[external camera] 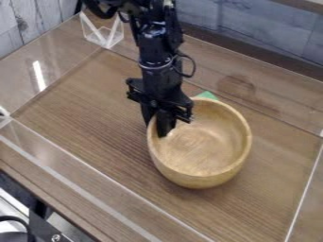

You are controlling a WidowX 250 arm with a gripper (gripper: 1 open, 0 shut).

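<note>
My black gripper (161, 118) hangs at the back-left rim of a large wooden bowl (199, 146), its tips down at the rim. Whether the fingers are open or closed on the rim is hard to tell. A small green object (210, 96) shows behind the bowl, mostly hidden by it.
The bowl rests on a wooden table (76, 142), whose left part is clear. The back-right and near-right areas of the table are also free. A clear acrylic stand stands at the far back left edge.
</note>
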